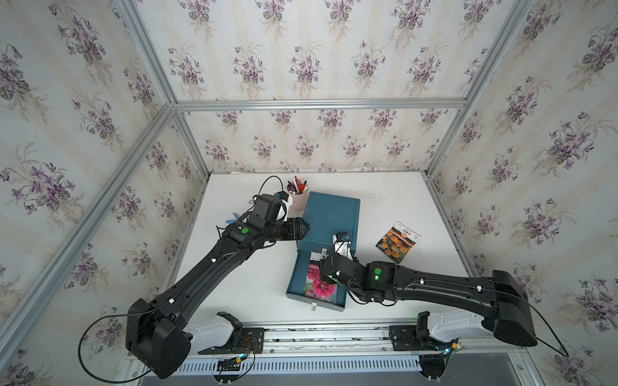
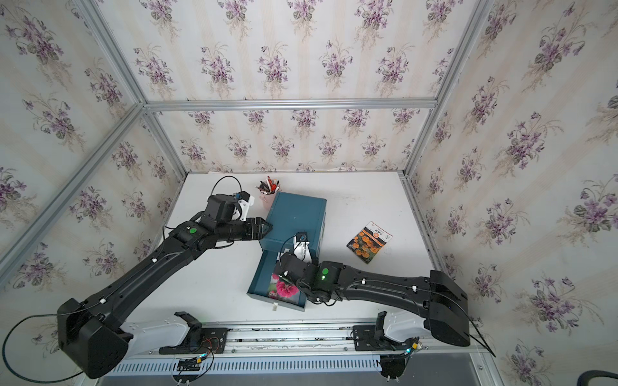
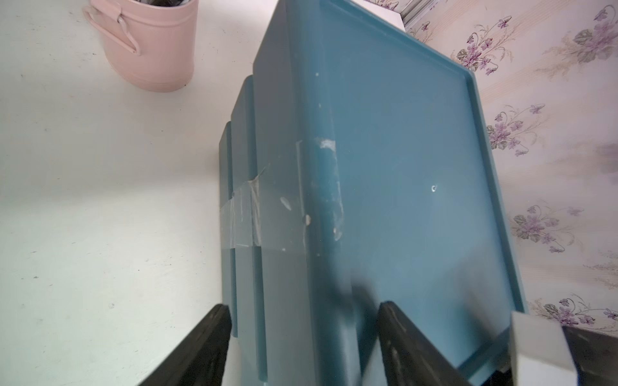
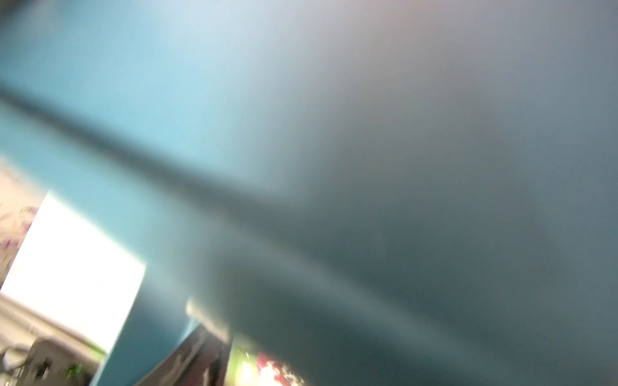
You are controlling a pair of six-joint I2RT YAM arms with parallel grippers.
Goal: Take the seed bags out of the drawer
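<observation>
A teal drawer box (image 1: pixel 331 215) stands in the middle of the table with its front drawer (image 1: pixel 296 286) pulled out. A seed bag with pink flowers (image 1: pixel 323 286) lies in the drawer. My left gripper (image 1: pixel 297 228) is at the box's upper left corner; in the left wrist view its fingers (image 3: pixel 209 334) stand apart either side of that edge, contact unclear. My right gripper (image 1: pixel 331 270) is low at the drawer, partly hidden by its arm; the right wrist view is mostly blurred teal, so whether it is open or shut is unclear.
An orange-flower seed bag (image 1: pixel 396 241) lies on the table to the right. A pink bucket (image 3: pixel 148 45) with tools stands behind the box's left side. The table is clear at the left front and back right.
</observation>
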